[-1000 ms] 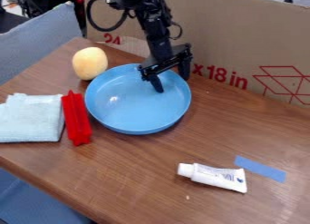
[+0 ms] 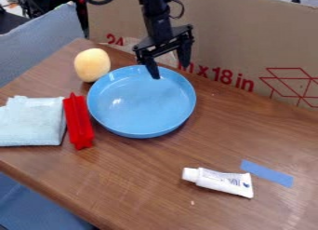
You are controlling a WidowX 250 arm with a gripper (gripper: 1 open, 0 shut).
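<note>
My black gripper (image 2: 168, 61) hangs over the back rim of a blue round plate (image 2: 141, 106), its fingers apart and open, with nothing seen between them. The plate lies on the wooden table (image 2: 137, 178). Left of the plate are a yellow round object (image 2: 92, 63), a red elongated item (image 2: 76, 120) and a folded pale blue cloth (image 2: 32, 121).
A white tube (image 2: 218, 182) lies at the front right beside a strip of blue tape (image 2: 266, 174). A cardboard wall (image 2: 255, 43) stands behind the table. The right side and front middle of the table are mostly clear.
My gripper has risen from lower down over the back of the plate. The plate and the other objects look unmoved.
</note>
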